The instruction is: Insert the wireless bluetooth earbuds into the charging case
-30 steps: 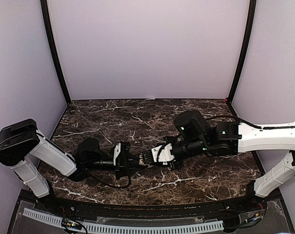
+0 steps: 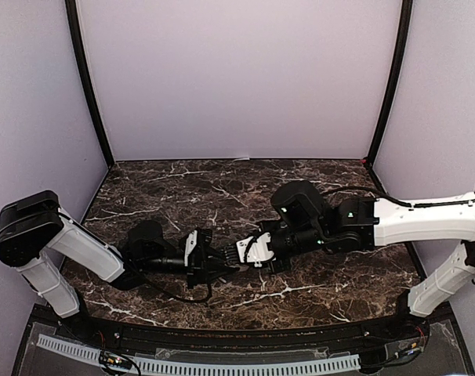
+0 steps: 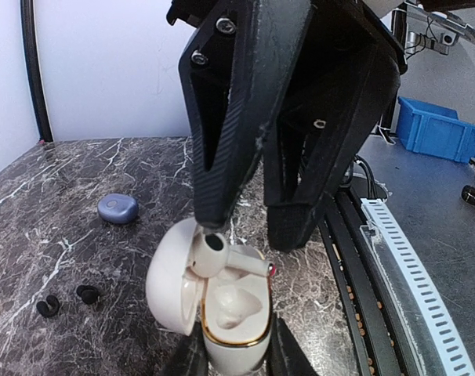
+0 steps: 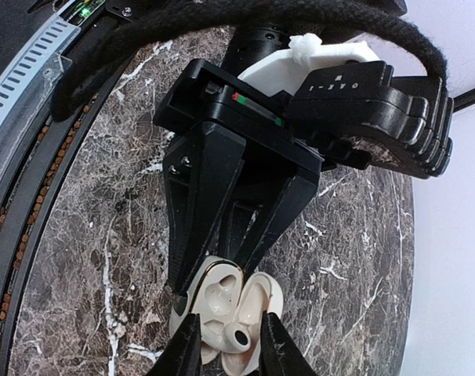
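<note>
My left gripper is shut on the open white charging case (image 3: 236,305), holding it above the table. Its lid (image 3: 172,274) stands swung to one side, and a rounded hollow shows inside, empty. The right gripper hangs just over the case with its fingers apart; nothing shows between them. From the right wrist view, the case (image 4: 222,294) sits just beyond the right fingertips (image 4: 189,333). Two small black pieces (image 3: 87,294) that look like earbuds lie on the table. Both grippers nearly hide the case in the top view.
A blue-grey oval object (image 3: 117,208) rests on the dark marbled table (image 2: 222,184). Far off to the right stands a blue bin (image 3: 437,129). A white slotted strip (image 2: 245,366) runs along the front edge. The back of the table is clear.
The right gripper and its arm have shifted slightly left, closer over the left gripper. My left arm looks still.
</note>
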